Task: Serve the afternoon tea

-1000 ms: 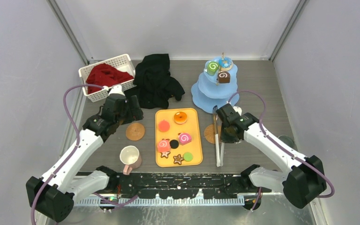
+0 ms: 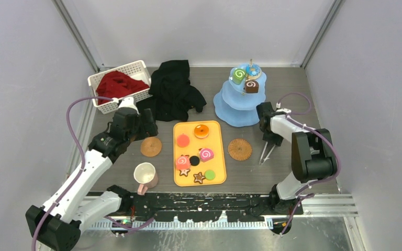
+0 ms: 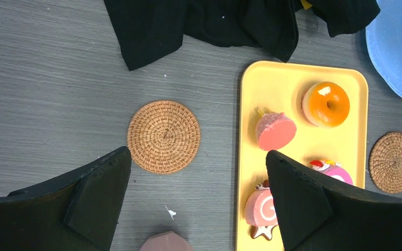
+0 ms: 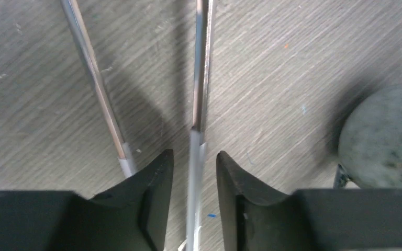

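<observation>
Beside the right coaster lies a pair of metal tongs with white ends, partly hidden by my right gripper. In the right wrist view, one tong arm runs between the parted fingertips and the other slants outside them on the left; a gap shows between the fingers, so the right gripper is open around that arm. My left gripper is open and empty above the left woven coaster. A yellow tray carries several toy sweets. Cakes sit atop the blue tiered stand.
A pink mug stands below the left coaster. Black cloth and a white basket with red cloth are at the back left. A round grey object stands close to the right gripper. The right coaster is bare.
My right gripper has moved right, and the tongs have shifted from over the right coaster to its right side, turning as they went. The left arm has barely moved.
</observation>
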